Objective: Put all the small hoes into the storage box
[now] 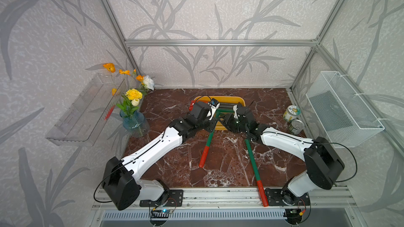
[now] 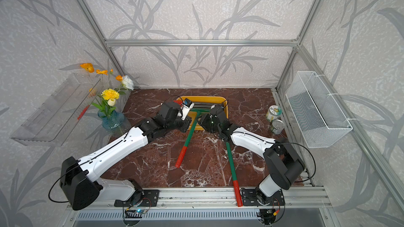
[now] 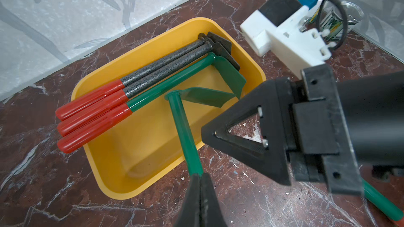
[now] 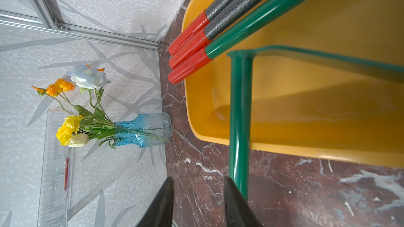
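A green hoe (image 3: 185, 130) with a red grip (image 1: 203, 156) leans on the near rim of the yellow storage box (image 3: 107, 187), its head inside and its handle slanting out over the table. In the left wrist view my left gripper is shut, its fingers together with nothing between them; the handle passes out of sight behind them. My right gripper is open and empty, with the handle just beyond its right finger. A second green hoe (image 1: 253, 161) lies on the table at the right, its head hidden by the right arm.
Inside the box, two dark-shafted tools (image 3: 168, 73) and another green hoe (image 3: 155, 92) lie side by side. A blue vase of flowers (image 1: 135, 125) stands at left, two cans (image 1: 292, 113) at right. The front middle of the table is clear.
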